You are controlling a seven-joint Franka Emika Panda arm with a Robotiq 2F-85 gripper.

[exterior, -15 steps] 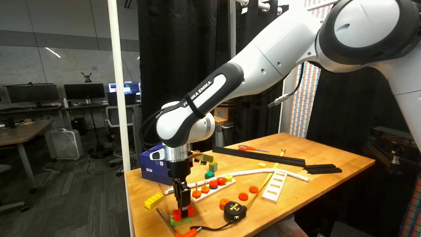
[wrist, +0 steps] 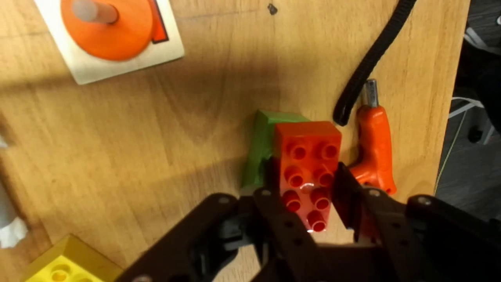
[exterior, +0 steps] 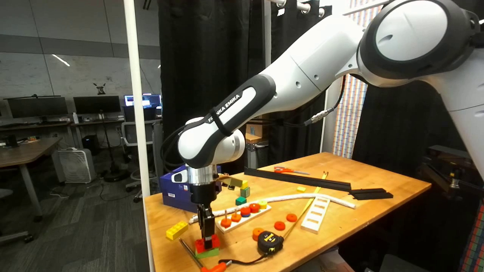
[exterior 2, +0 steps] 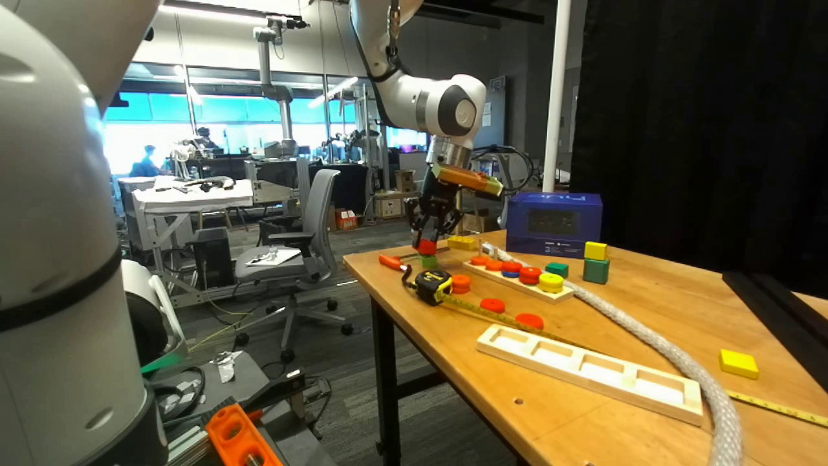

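Note:
A red studded brick (wrist: 308, 162) is pinched between the fingers of my gripper, which is shut on it. Beneath it lies a green brick (wrist: 263, 145), its far end and left side showing past the red one in the wrist view. In exterior view 1 the red brick (exterior: 214, 241) appears right over the green brick (exterior: 207, 252), offset a little; whether they touch cannot be told. My gripper (exterior: 207, 242) points straight down there. From the other side, the red brick (exterior 2: 427, 246) sits over the green brick (exterior 2: 429, 261).
An orange-handled tool (wrist: 375, 145) lies close on the right, beside a black strap (wrist: 371, 61). A yellow brick (exterior: 177, 230), a peg board (exterior: 245, 219) with rings and a tape measure (exterior: 270, 243) stand around. Bare wood lies left of the bricks in the wrist view.
The arm and gripper have shifted slightly left in exterior view 1, and the red brick has moved left with them over the green brick. Other objects look unmoved.

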